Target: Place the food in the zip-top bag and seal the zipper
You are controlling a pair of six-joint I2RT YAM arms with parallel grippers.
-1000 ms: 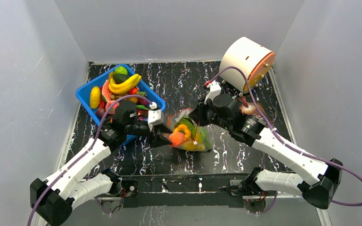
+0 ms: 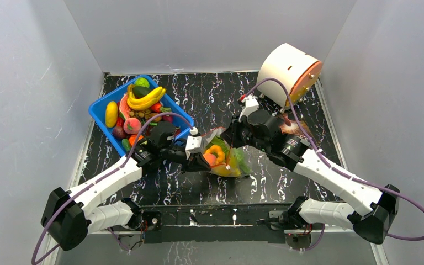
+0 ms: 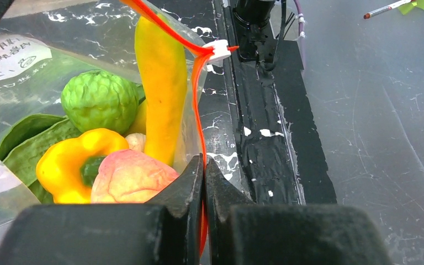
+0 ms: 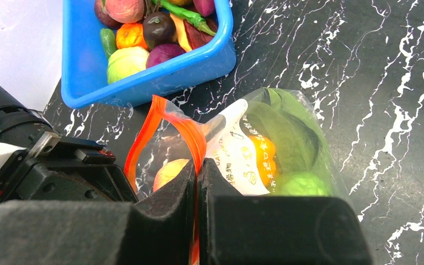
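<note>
A clear zip bag [image 2: 232,165] with orange zipper edges lies mid-table, holding a yellow pepper [image 3: 66,171], a peach [image 3: 132,179], a green round vegetable [image 3: 99,99], leaves and a long yellow item [image 3: 159,94]. My left gripper is shut on the orange zipper edge at the front-left of the mouth; a white slider [image 3: 218,51] sits farther along it. My right gripper is shut on the bag's edge on the other side of the mouth.
A blue bin [image 2: 95,113] full of produce stands at back left, close to the left arm. A white cylinder [image 2: 279,69] lies at back right behind a flat book. The back middle of the table is clear.
My left gripper has moved toward the front and right onto the bag's edge and now pinches it. The right gripper has stayed in place.
</note>
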